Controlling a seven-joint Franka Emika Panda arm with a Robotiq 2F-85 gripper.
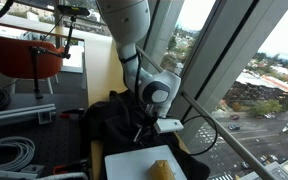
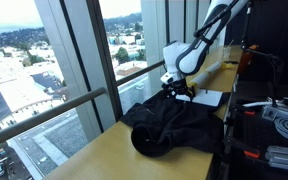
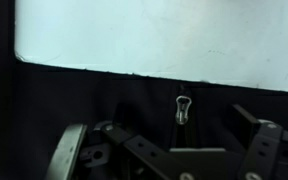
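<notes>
A black jacket (image 1: pixel 111 122) lies rumpled on the wooden table, its dark fabric (image 2: pixel 174 122) spread toward the front in exterior view 2. In the wrist view a metal zipper pull (image 3: pixel 183 108) stands out on the dark cloth, close to the edge of a white board (image 3: pixel 164 40). My gripper is open above the jacket, with the zipper pull ahead of the gap between its fingers. The fingertips are dark against dark cloth, so whether they touch it is unclear. From outside, the gripper (image 1: pixel 144 132) hangs low over the jacket, beside the board.
On the white board (image 1: pixel 126 166) sits a yellow-brown object (image 1: pixel 162 171). Windows and a metal rail (image 2: pixel 54 110) run along one side of the table. Coiled cables (image 1: pixel 9 155) lie on the dark equipment at the other side. Bare table (image 2: pixel 94 160) shows at the front.
</notes>
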